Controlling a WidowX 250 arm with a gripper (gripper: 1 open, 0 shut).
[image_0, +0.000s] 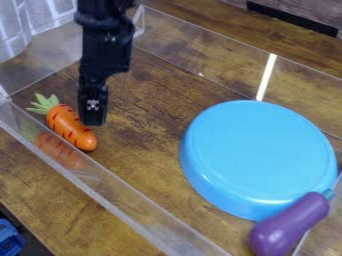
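My black gripper (94, 108) hangs just above and to the right of a toy carrot (71, 128), which is orange with dark stripes and green leaves and lies at the left beside the clear wall. The fingers point down near the carrot's leafless end; whether they are apart or closed is hard to make out.
A large blue round object (254, 155) fills the right side, with a purple toy eggplant (287, 225) at its lower right. Clear plastic walls (127, 200) border the wooden surface. The middle and back of the surface are free.
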